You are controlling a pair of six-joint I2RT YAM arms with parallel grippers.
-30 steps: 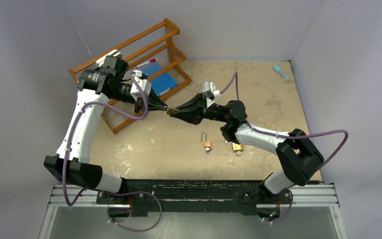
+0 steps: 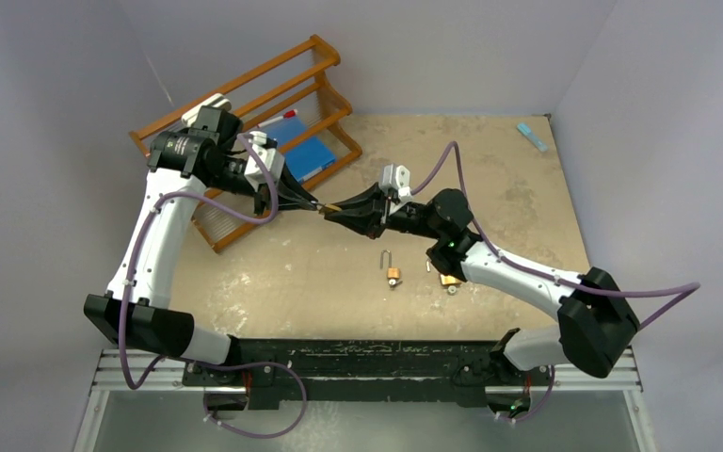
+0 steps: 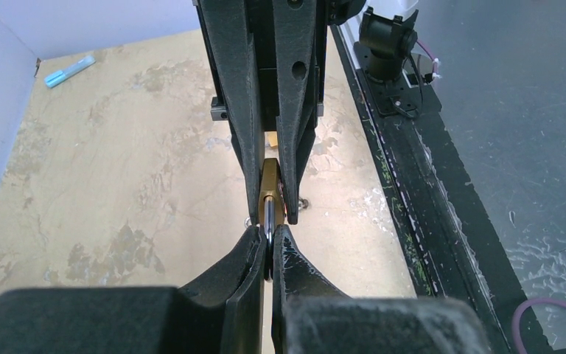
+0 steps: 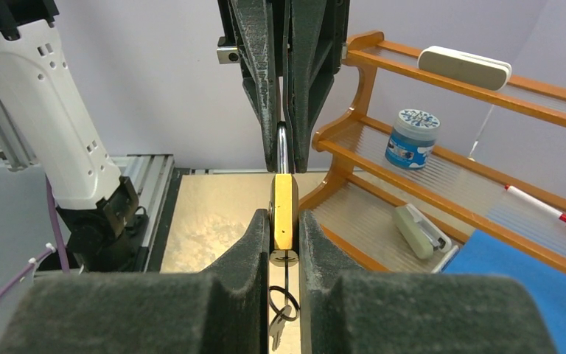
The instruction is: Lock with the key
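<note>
A brass padlock [image 4: 284, 214] is held between the two grippers, which meet end to end above the table. In the left wrist view my left gripper is shut on the padlock's silver shackle. My right gripper has its fingers on either side of the brass body; whether they are shut tight is hard to tell. A ring with a key [image 4: 280, 321] hangs below the padlock in the right wrist view. Two more brass padlocks [image 2: 393, 275] lie on the table below the arms.
A wooden rack [image 2: 329, 56] holding a blue board, a jar [image 4: 411, 147] and a marker stands at the back left. A light blue pen [image 2: 532, 137] lies at the back right. The table's front left is largely clear.
My right arm's elbow and hose have shifted toward the right and front, and its wrist has moved slightly right. My left arm is nearly unchanged.
</note>
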